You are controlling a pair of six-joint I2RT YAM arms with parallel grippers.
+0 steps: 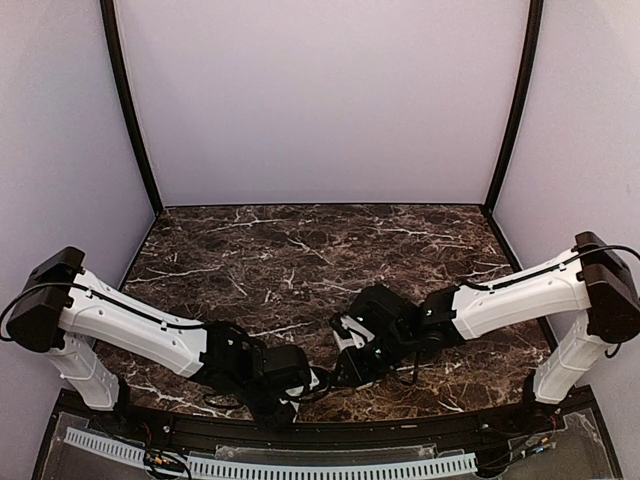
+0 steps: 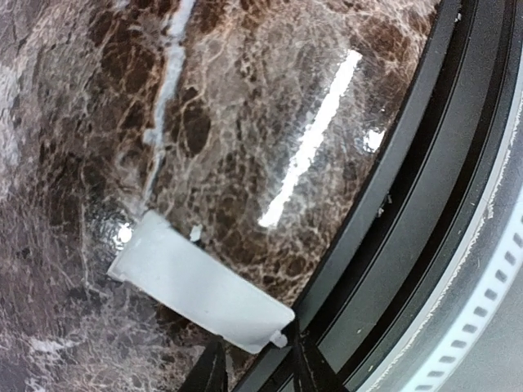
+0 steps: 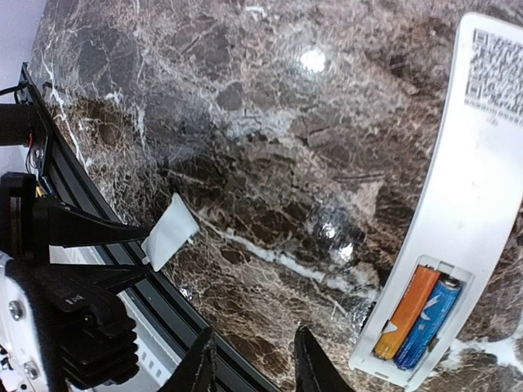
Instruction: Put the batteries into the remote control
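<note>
The white remote [image 3: 470,163] lies back-up on the marble table at the right of the right wrist view, an orange battery [image 3: 409,310] and a blue battery [image 3: 429,322] in its open compartment. The white battery cover [image 2: 196,278] lies at the table's front edge. My left gripper is over the cover's end, fingers apart, nothing seen held; the right wrist view shows its fingers either side of the cover. My right gripper is open, left of the remote's battery end, nothing between its fingers.
The black rail [image 2: 384,180] runs along the front edge beside the cover. The rear of the table [image 1: 320,240] is clear. Both arms are close together at the front centre.
</note>
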